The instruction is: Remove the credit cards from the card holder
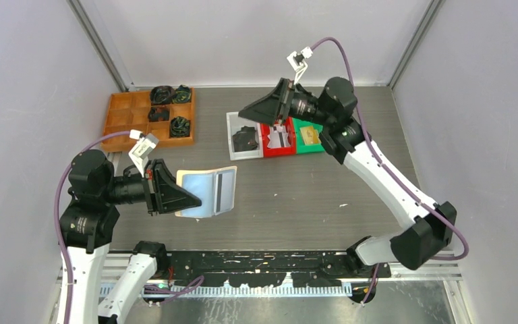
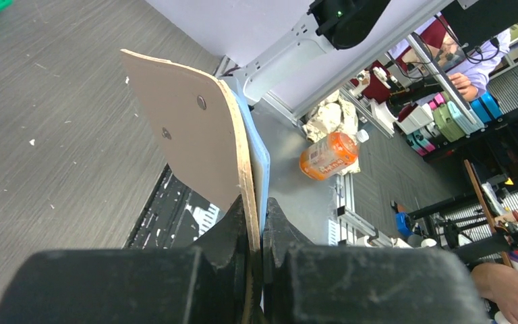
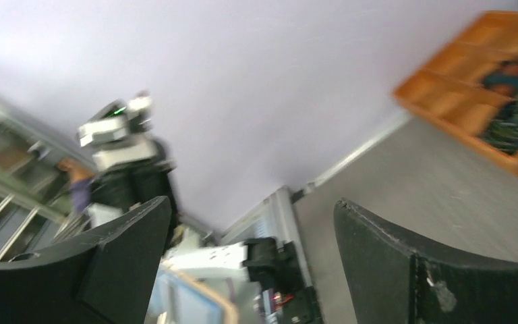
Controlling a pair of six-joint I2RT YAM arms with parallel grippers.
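Observation:
In the top view the card holder is spread open, its pale blue inside facing up, with a dark-striped card in the right half. My left gripper is shut on the holder's near-left edge and keeps it off the table. In the left wrist view the holder's tan back with two snaps rises from between the fingers. My right gripper hangs open above the back of the white bin; nothing shows between its fingers. Dark items lie in that bin.
Beside the white bin stand a red bin with pale cards and a green bin with a yellowish item. An orange divided tray holding coiled dark cables is at the back left. The table's middle and right are clear.

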